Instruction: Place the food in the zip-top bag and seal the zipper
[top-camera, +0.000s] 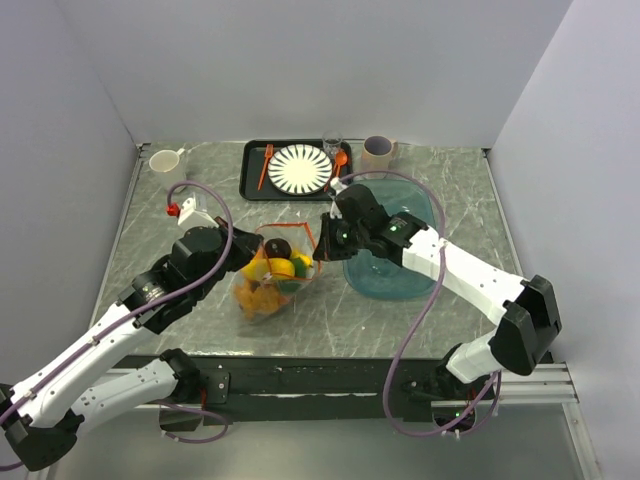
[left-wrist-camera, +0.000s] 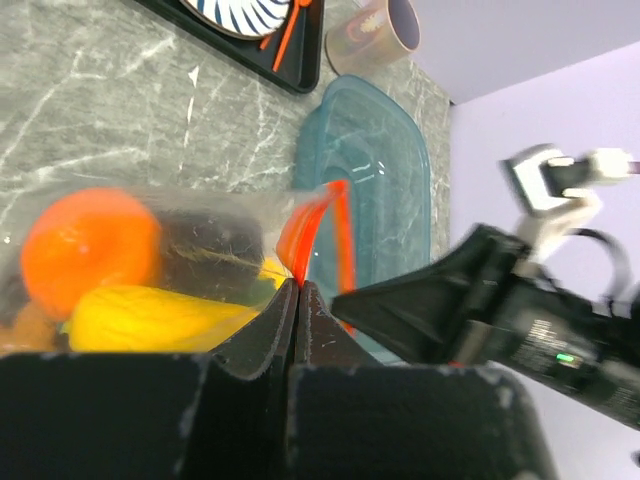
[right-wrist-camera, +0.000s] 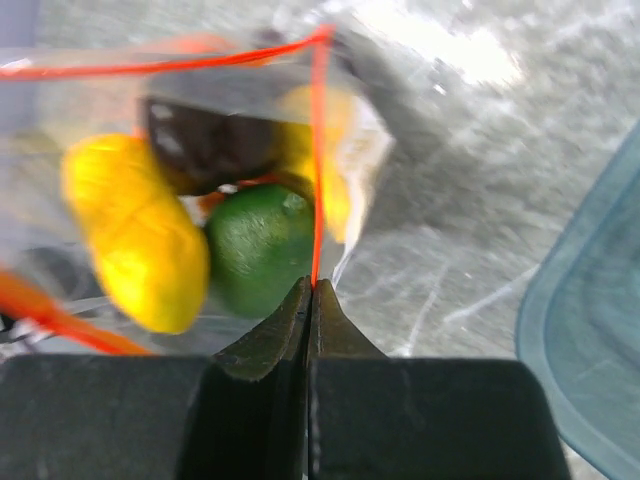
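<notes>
A clear zip bag with an orange zipper rim (top-camera: 289, 225) stands mouth-up at the middle of the counter. Inside sit a yellow squash (right-wrist-camera: 135, 232), a dark avocado (right-wrist-camera: 207, 142), a green item (right-wrist-camera: 262, 248), an orange fruit (left-wrist-camera: 90, 250) and other yellow and orange food. My left gripper is shut on the rim at the bag's left side. On the right side, my right gripper is shut on the orange rim, which runs straight up from its fingertips. The bag's lower part is partly blurred through the plastic.
A blue-green translucent bin (top-camera: 390, 275), empty, stands just right of the bag, below my right arm. Behind are a black tray (top-camera: 254, 178) with a striped plate (top-camera: 300, 169) and orange cutlery, plus mugs (top-camera: 377, 152). Bare counter lies in front.
</notes>
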